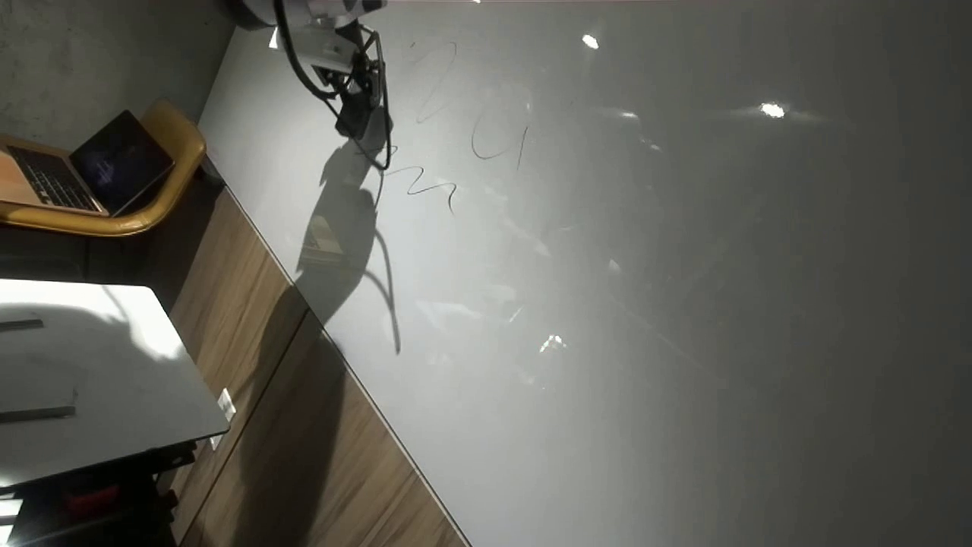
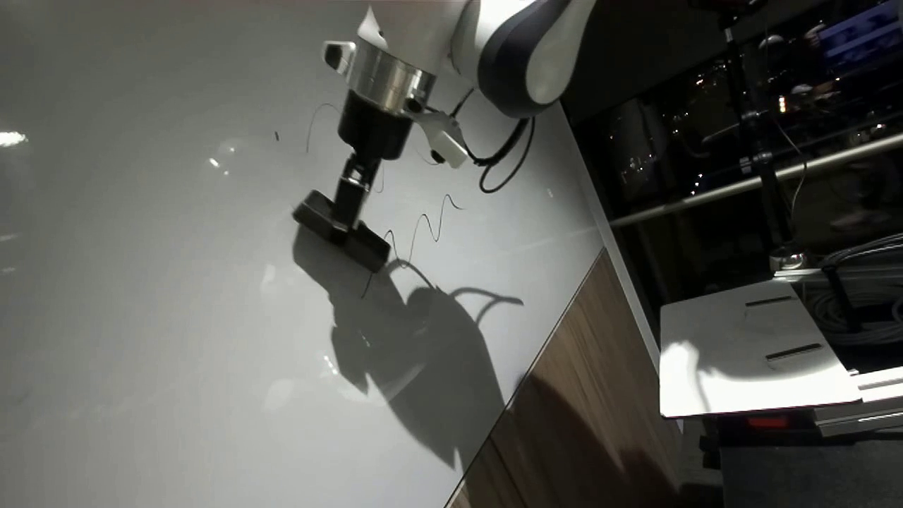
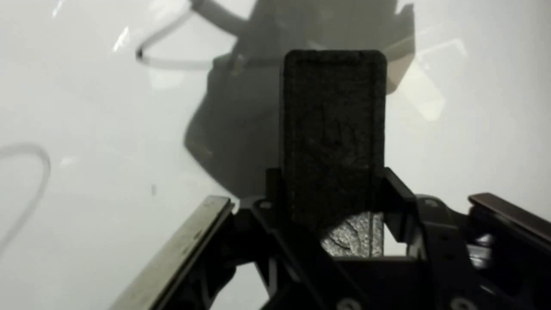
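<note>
My gripper is shut on a dark rectangular eraser (image 3: 334, 124), one finger along each long side. Its far end sticks out well beyond the fingertips in the wrist view. In exterior view 2 the eraser (image 2: 369, 247) lies against or very close to the whiteboard (image 2: 169, 339); I cannot tell whether it touches. A wavy black line (image 2: 420, 227) runs off to its right, partly behind the eraser and shadow. From exterior view 1, the eraser (image 1: 353, 124) is at the upper left of the board, left of a squiggle (image 1: 428, 185) and a curved stroke (image 1: 475, 146).
A wood panel (image 1: 301, 401) borders the board. A white table (image 1: 100, 365) stands off to the left, near a yellow chair (image 1: 173, 196) holding a laptop (image 1: 118, 164). My arm's cable (image 1: 387, 100) hangs in a loop beside the gripper. Most of the board is bare.
</note>
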